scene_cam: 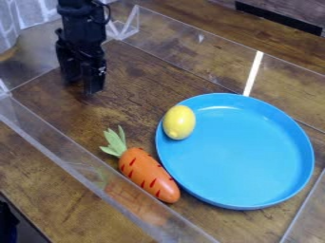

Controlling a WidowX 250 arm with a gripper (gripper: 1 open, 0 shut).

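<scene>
My black gripper (83,76) is at the upper left, low over the wooden surface, with its fingers apart and nothing visible between them. A blue plate (248,161) lies on the right, holding a yellow lemon-like object (180,122) near its left rim. A toy carrot (146,173), orange with green leaves, lies on the wood just left of the plate's lower part, well away from the gripper.
Clear plastic walls (89,184) border the work area. The wooden surface (114,109) is free between the gripper, the carrot and the plate. A white strip (253,74) runs at the upper right.
</scene>
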